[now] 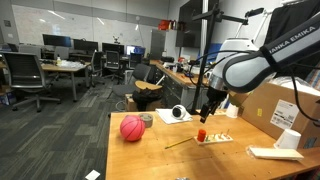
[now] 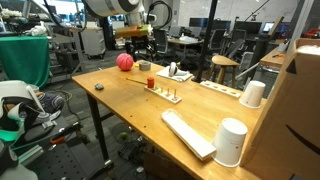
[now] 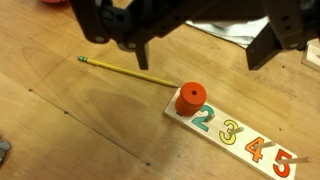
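Observation:
A wooden number board [image 3: 232,135] with coloured numerals 2, 3, 4 and 5 and thin pegs lies on the table. On its left end stands a red cylinder [image 3: 191,97] with a small hole in its top; whatever numeral is beneath it is hidden. In the wrist view my gripper is open and empty, its fingers spread wide above the table beyond the red cylinder. A yellow pencil [image 3: 128,72] lies beside the board, its tip close to the cylinder.
A red ball [image 1: 132,127] and a grey round container [image 1: 147,119] sit at the table's left. White cups [image 2: 230,142], a long white block [image 2: 188,134] and a cardboard box [image 2: 293,105] occupy the other end. Headphones [image 1: 179,112] rest at the back. The near table surface is mostly clear.

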